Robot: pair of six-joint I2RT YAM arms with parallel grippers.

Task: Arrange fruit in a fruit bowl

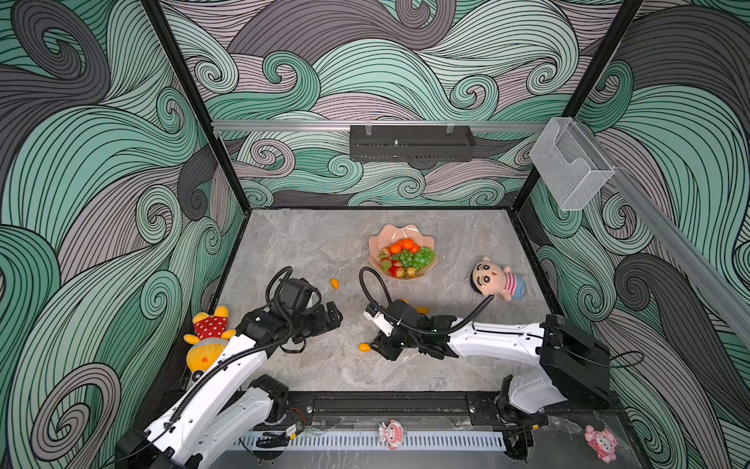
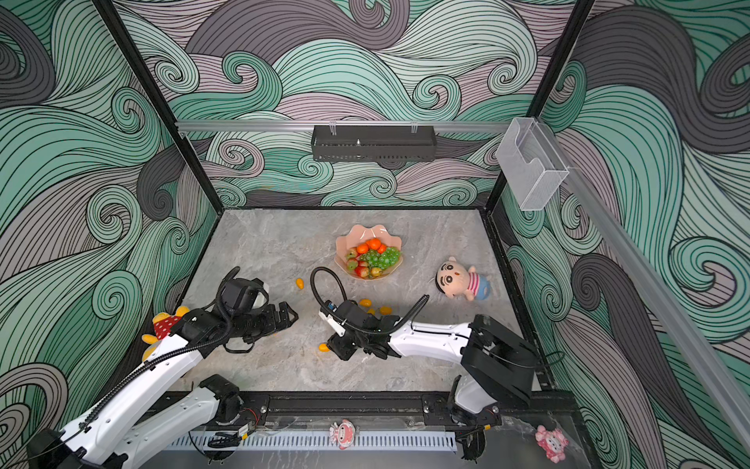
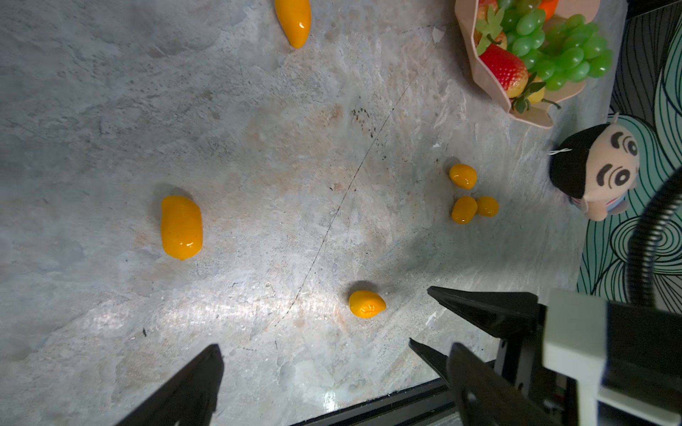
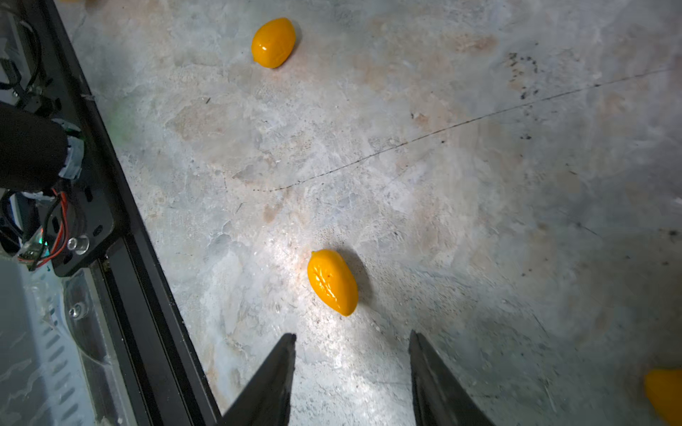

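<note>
A pink bowl (image 1: 375,248) full of oranges, grapes and other fruit stands at the back middle. Several small yellow fruits lie loose on the grey table. My left gripper hangs open over the left side, empty, with an oblong yellow fruit (image 3: 181,225) below it. My right gripper is open near the front middle, just short of a small yellow fruit (image 4: 331,278), with nothing between its fingers. A group of yellow fruits (image 3: 463,209) lies beside the right arm, partly hidden by it in the top views.
A boy doll (image 1: 492,277) lies at the right, and a yellow plush toy (image 1: 204,351) at the left edge. The back left of the table (image 1: 297,234) is clear. The table's front rail runs close to my right gripper.
</note>
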